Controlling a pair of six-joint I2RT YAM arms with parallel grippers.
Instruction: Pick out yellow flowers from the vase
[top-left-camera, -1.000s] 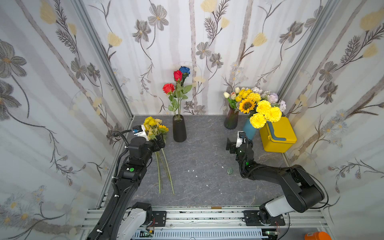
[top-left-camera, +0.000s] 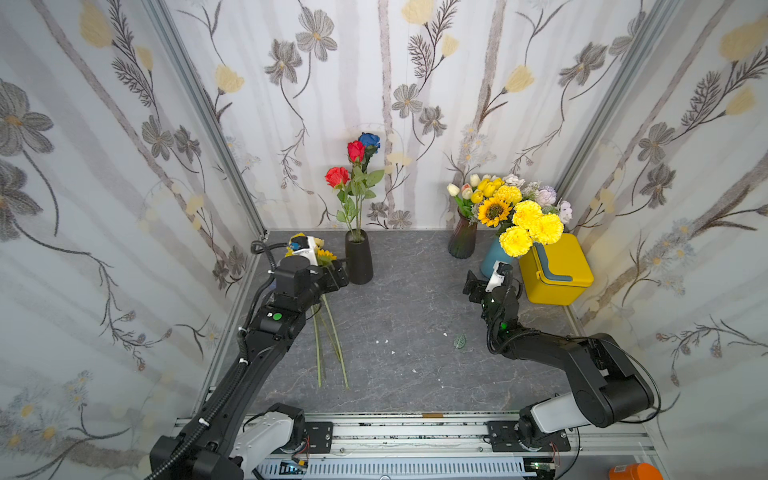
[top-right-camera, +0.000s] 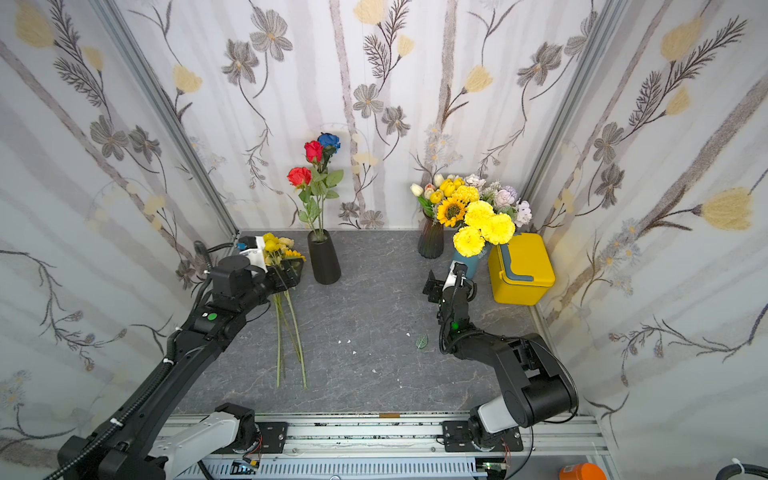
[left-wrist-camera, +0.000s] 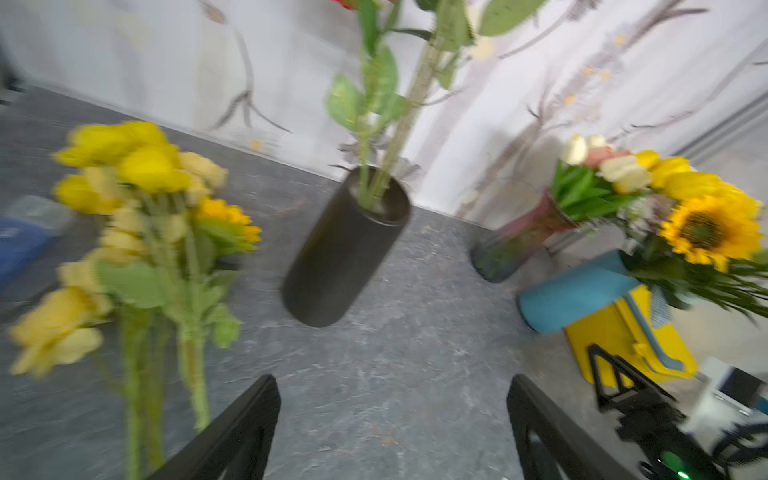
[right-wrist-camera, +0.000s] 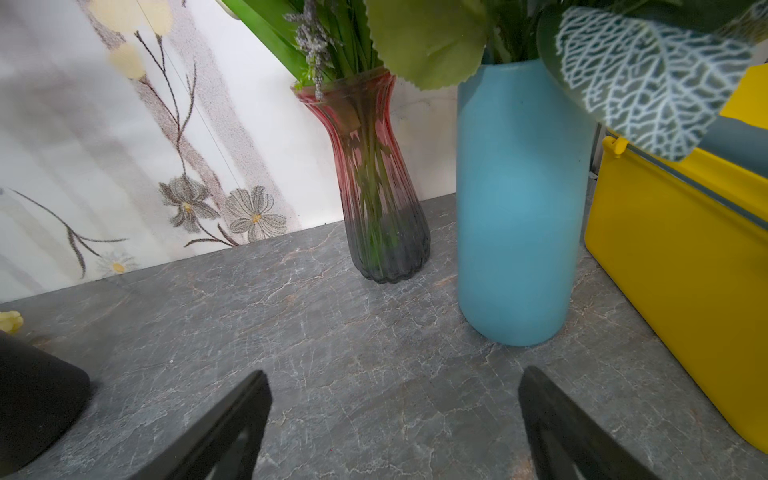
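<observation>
Yellow flowers (left-wrist-camera: 148, 168) lie bunched on the table at the left, their long green stems (top-right-camera: 292, 344) pointing toward the front. A dark vase (left-wrist-camera: 348, 244) beside them holds red and blue roses (top-left-camera: 356, 152). On the right, a blue vase (right-wrist-camera: 520, 208) carries big yellow blooms (top-right-camera: 480, 224) and a sunflower (left-wrist-camera: 708, 232). Close behind it stands a reddish glass vase (right-wrist-camera: 376, 176) with tulips (top-right-camera: 424, 192). My left gripper is open above the table near the dark vase, nothing between its fingers. Before the blue vase, my right gripper is open and empty.
A yellow box (top-left-camera: 556, 272) stands right of the blue vase. A loose leaf (top-left-camera: 459, 341) and small scraps lie on the table. The middle of the table (top-left-camera: 408, 312) is otherwise clear. Patterned walls enclose three sides.
My left gripper has moved right, from over the lying flowers toward the dark vase. My right gripper went right. The flowers and vases look unmoved.
</observation>
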